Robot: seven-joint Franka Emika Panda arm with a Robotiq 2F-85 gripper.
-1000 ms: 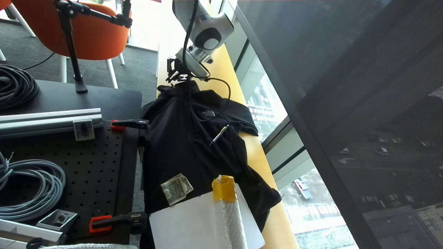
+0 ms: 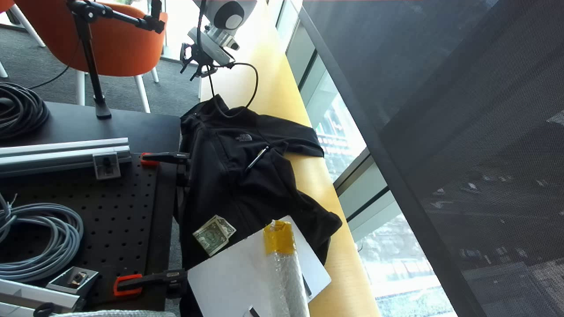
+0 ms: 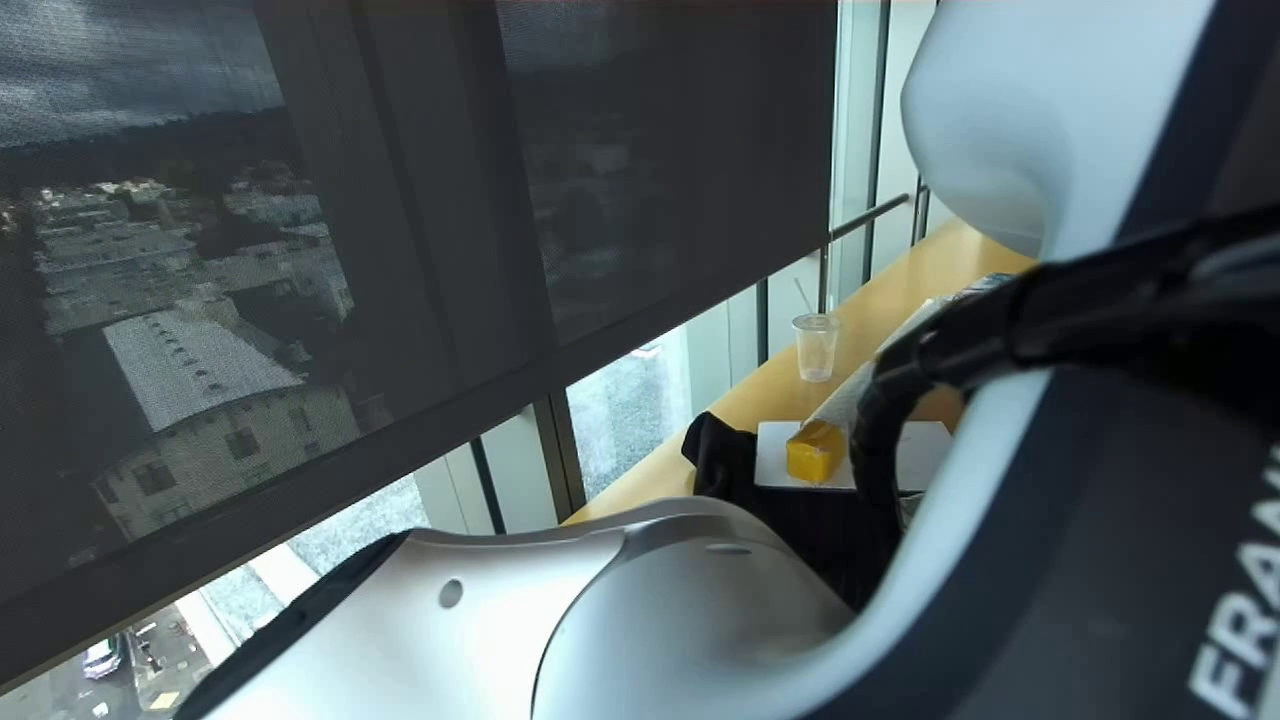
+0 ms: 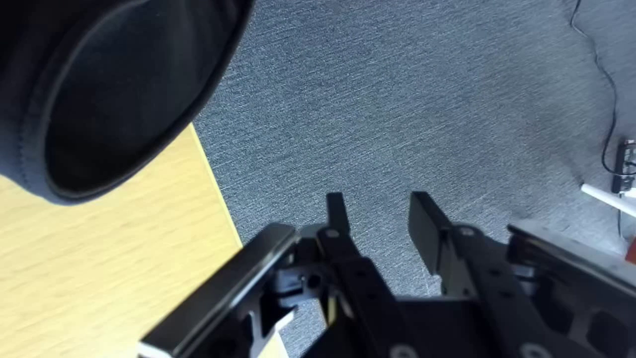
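Note:
A black jacket [image 2: 227, 174] with a small white logo lies spread along the wooden ledge. On it rest a pen [image 2: 257, 158] and some folded banknotes [image 2: 214, 234]. My gripper [image 2: 189, 68] hangs past the jacket's collar end, out over the floor beside the ledge. In the wrist view the gripper stands open, with only grey carpet showing between its fingers. Dark cloth of the jacket [image 4: 36, 119] fills the upper left there, apart from the fingers. The arm hides most of the jacket in exterior view 2.
A white flat box [image 2: 232, 280] and a wrapped roll with yellow tape [image 2: 279, 237] lie over the jacket's near end. A clear cup [image 3: 816, 350] stands on the ledge. Left is a black pegboard table [image 2: 105, 222] with clamps and cables; an orange chair [image 2: 121, 42] stands behind.
My gripper has moved left and away from the collar, off the ledge. The jacket has shifted left, and the pen, banknotes, box and roll have moved with it.

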